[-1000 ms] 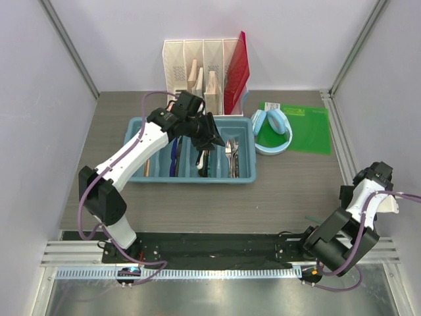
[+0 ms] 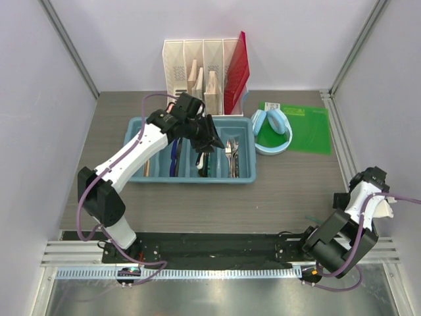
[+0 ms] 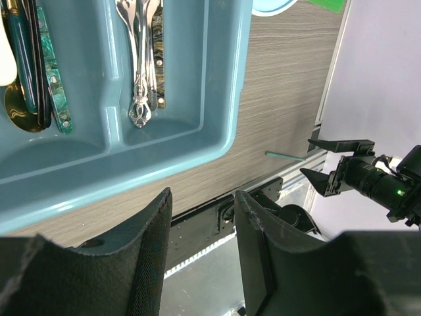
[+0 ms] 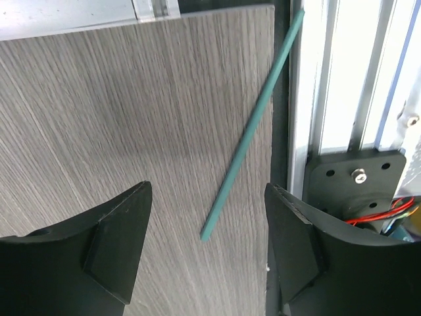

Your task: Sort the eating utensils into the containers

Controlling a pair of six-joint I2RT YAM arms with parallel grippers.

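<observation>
A blue divided tray [image 2: 227, 179] holds sorted utensils in its long compartments. Silver forks [image 3: 141, 85] share one compartment with a patterned handle; green and black handled pieces [image 3: 55, 85] lie in the one beside it, and blue-handled ones [image 2: 175, 158] sit further left. Over the tray, my left gripper is open and empty. A thin teal stick [image 4: 243, 145] lies on the table near its front right edge, one end past the tabletop edge. Open above it is my right gripper; the stick shows between its fingers from above, untouched as far as I can see.
Blue headphones [image 2: 274, 131] rest on a green sheet [image 2: 309, 131] right of the tray. A white file rack [image 2: 174, 62] with a red folder [image 2: 238, 72] stands behind it. The table's front middle [image 2: 230, 207] is clear.
My right gripper has shifted slightly left and toward the front edge, closer to the teal stick. The left arm and the tray's contents look unchanged.
</observation>
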